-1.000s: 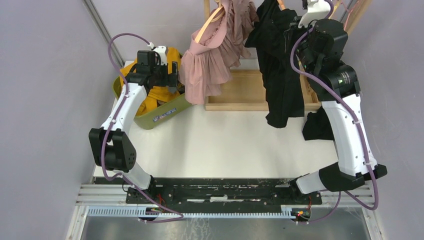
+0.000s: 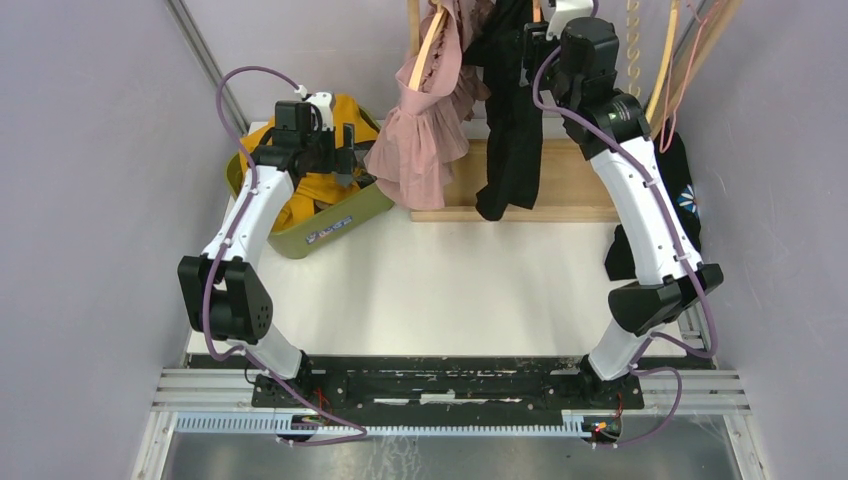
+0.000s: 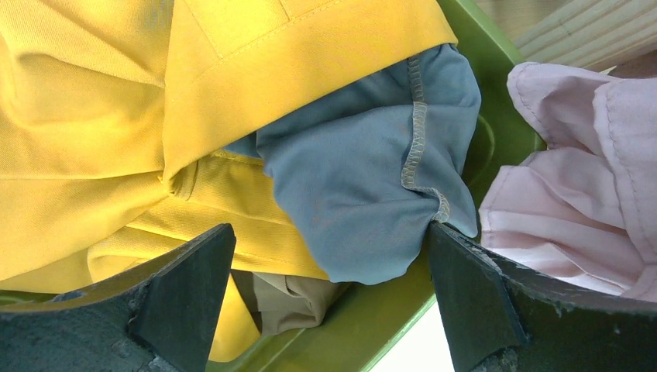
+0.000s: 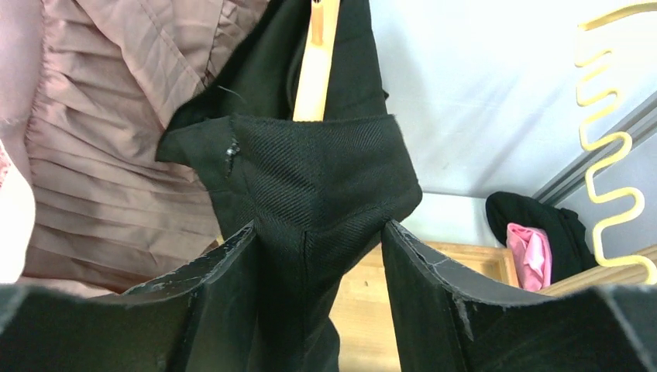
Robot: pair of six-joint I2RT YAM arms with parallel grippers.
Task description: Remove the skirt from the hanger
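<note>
A black garment (image 2: 505, 150) hangs on a wooden hanger (image 4: 314, 77) at the back, beside a pink ruffled skirt (image 2: 420, 145) on another hanger. My right gripper is up at the black garment, fingers apart on either side of a folded part of the cloth; whether they touch it is unclear. My left gripper stands open over a green basket (image 2: 335, 222) holding yellow and grey-blue cloth, with pink fabric at the right of its view.
A wooden shelf board (image 2: 470, 212) lies under the hanging clothes. Yellow wavy hooks (image 4: 616, 147) are at the right, above a dark cloth pile (image 2: 625, 255). The white front surface (image 2: 450, 290) is clear.
My right arm has moved left and back, and the black garment has shifted left with it. My left arm is still.
</note>
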